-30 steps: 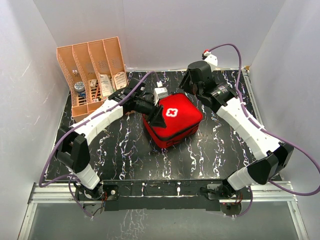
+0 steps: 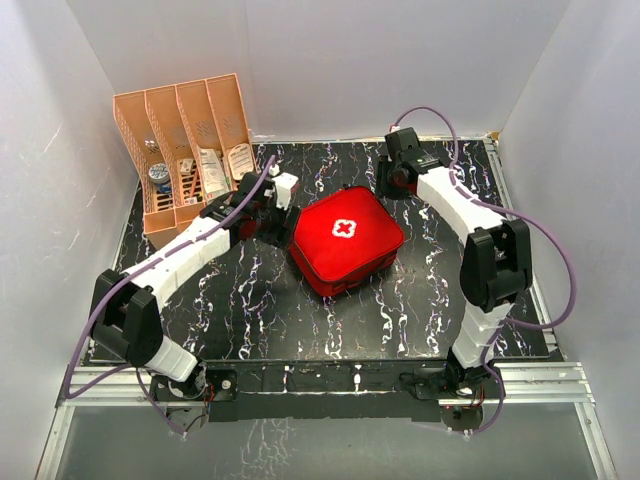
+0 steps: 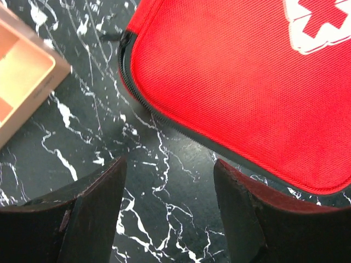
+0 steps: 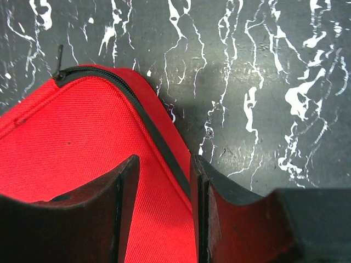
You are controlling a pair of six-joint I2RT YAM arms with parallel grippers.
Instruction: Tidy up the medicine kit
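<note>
A red zippered medicine kit [image 2: 348, 234] with a white cross badge lies shut and turned at an angle in the middle of the table. My left gripper [image 2: 284, 230] stands open at the kit's left edge; in the left wrist view bare table shows between its fingers, and the kit's black zipper [image 3: 181, 127] runs just beyond them. At the kit's far right corner is my right gripper [image 2: 386, 180], also open. The right wrist view shows the kit's zippered edge [image 4: 147, 121] passing beneath and between its fingers, with a zipper pull [image 4: 59, 72] at the corner. The kit's inside is hidden.
An orange divided organizer [image 2: 160, 222] stands at the back left, holding a round jar [image 2: 160, 176], papers [image 2: 212, 172] and other small items. The dark marbled table [image 2: 270, 320] is clear in front of the kit and to its right.
My left gripper has moved left from over the kit to its left edge. The right gripper has come down and slightly right by the far corner. The kit has stayed in place.
</note>
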